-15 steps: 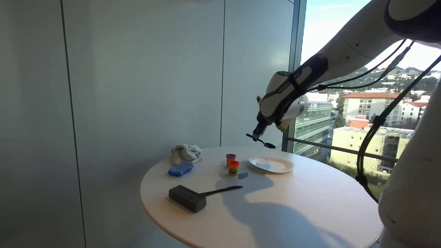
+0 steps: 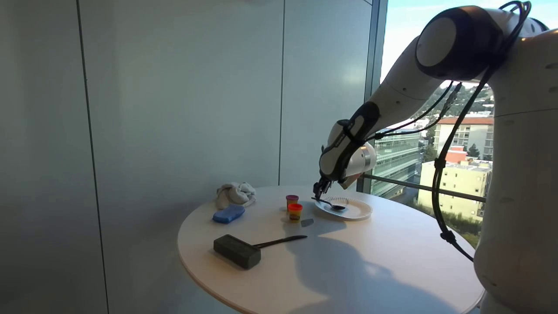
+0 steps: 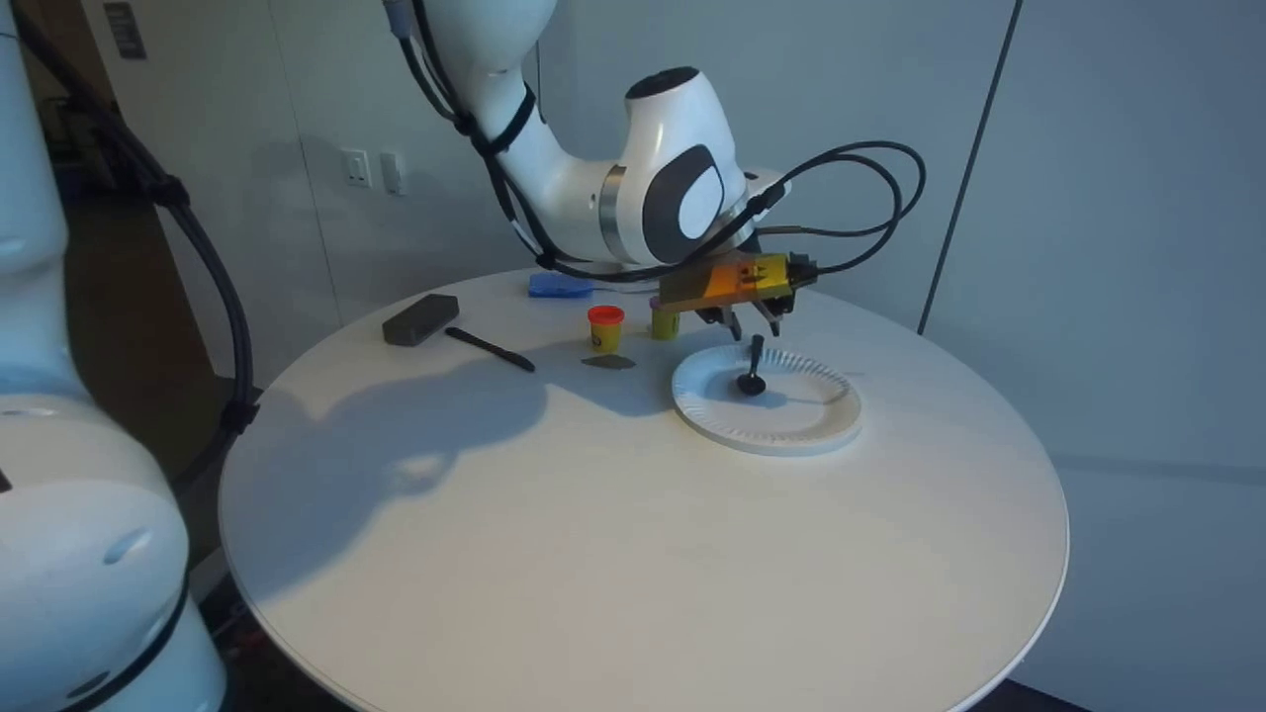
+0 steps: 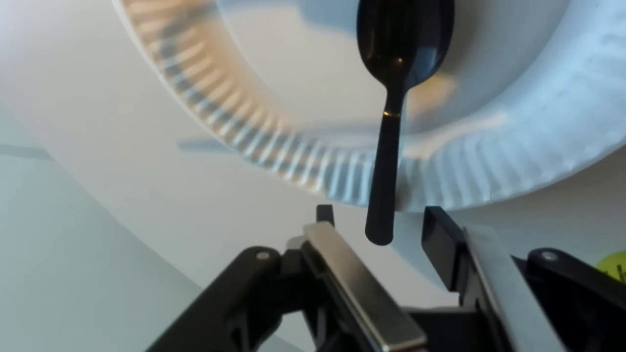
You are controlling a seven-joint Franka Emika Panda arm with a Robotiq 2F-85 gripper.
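A black spoon point(image 4: 387, 146) rests on the white paper plate point(image 4: 346, 176), its bowl inside and its handle crossing the fluted rim. In exterior view 2 the same spoon point(image 3: 753, 382) lies toward the plate's point(image 3: 819, 433) far side. My gripper is open around the handle's end in the wrist view, with a gap on both sides and neither finger touching it. From exterior view 1, the gripper point(image 2: 317, 194) appears low at the rim of the plate point(image 2: 363, 213).
Two small tubs, one red-lidded point(image 2: 295, 212) and one purple-lidded point(image 2: 291, 199), stand beside the plate. A dark block, a black knife, a blue sponge point(image 2: 228, 213) and a pale cloth point(image 2: 236, 194) lie farther left. The table's point(image 3: 712, 570) near side in exterior view 2 is clear.
The spoon was held in the air above the plate; now it rests on the plate. My arm has come down and to the left in exterior view 1, and the fingers have let go of the handle.
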